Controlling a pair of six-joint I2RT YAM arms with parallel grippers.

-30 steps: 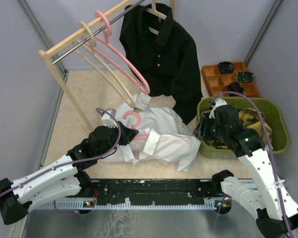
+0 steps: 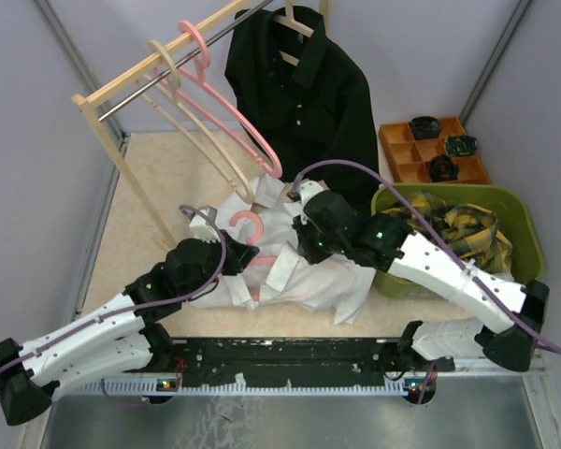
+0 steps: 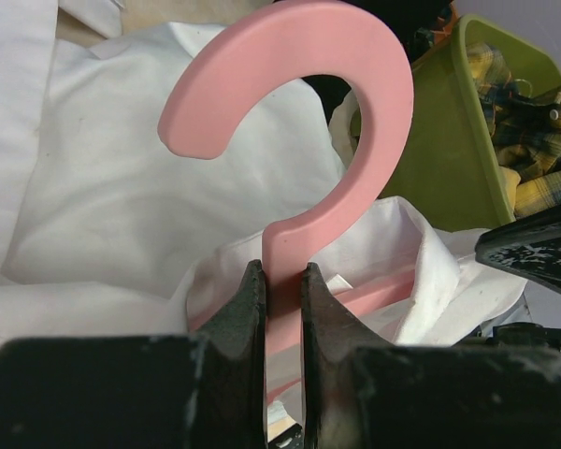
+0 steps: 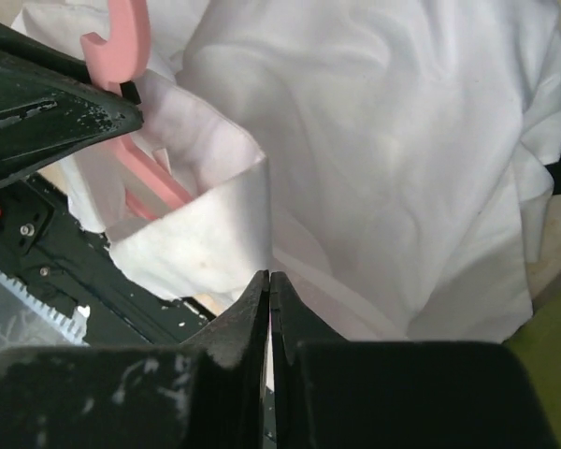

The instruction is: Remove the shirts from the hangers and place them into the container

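The white shirt (image 2: 313,285) lies spread on the table with a pink hanger (image 2: 251,224) inside it, the hook sticking up out of the collar. In the left wrist view my left gripper is shut on the neck of the hanger (image 3: 379,103), just below the hook. My right gripper (image 2: 304,251) is over the shirt, right of the hook. The right wrist view shows its fingertips (image 4: 263,299) closed together by the collar flap (image 4: 229,234); no cloth clearly shows between them. Part of the hanger's bar (image 4: 154,178) shows through the neck opening.
A wooden rack (image 2: 122,168) with empty hangers (image 2: 215,94) and a black shirt (image 2: 309,103) stands behind. On the right are a green bin (image 2: 528,243) holding plaid cloth (image 2: 467,229) and an orange divided box (image 2: 402,154).
My right arm has swung left from the green bin to above the white shirt, close to the collar, and its gripper has closed. The left arm and the hanger have stayed still.
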